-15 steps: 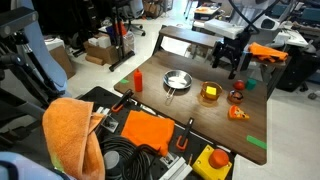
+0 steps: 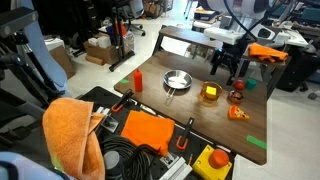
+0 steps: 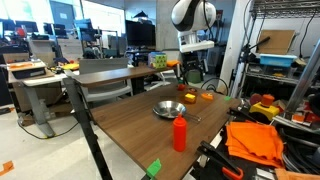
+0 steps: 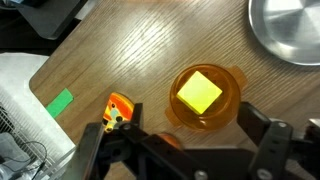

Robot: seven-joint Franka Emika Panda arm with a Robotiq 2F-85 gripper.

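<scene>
An amber bowl [image 2: 209,97] on the wooden table holds a yellow block [image 2: 211,91]; in the wrist view the yellow block [image 4: 199,92] lies inside the amber bowl [image 4: 222,110]. Above and behind it in exterior view 1 hangs my gripper [image 2: 223,72]. The wrist view shows the gripper open, its fingers wide apart and nothing between them. A second bowl with a red object [image 2: 237,86] stands beside the first. A toy pizza slice [image 2: 238,113] lies near the table's right side.
A metal pan [image 2: 177,79] sits left of the amber bowl, with a red bottle [image 2: 137,80] farther left. Green tape [image 2: 256,142] marks the near right corner. Bare table lies in front of the pan and bowls.
In exterior view 1 my arm and gripper have shifted a little to the left. The bowls, pan, bottle and pizza slice have stayed in place.
</scene>
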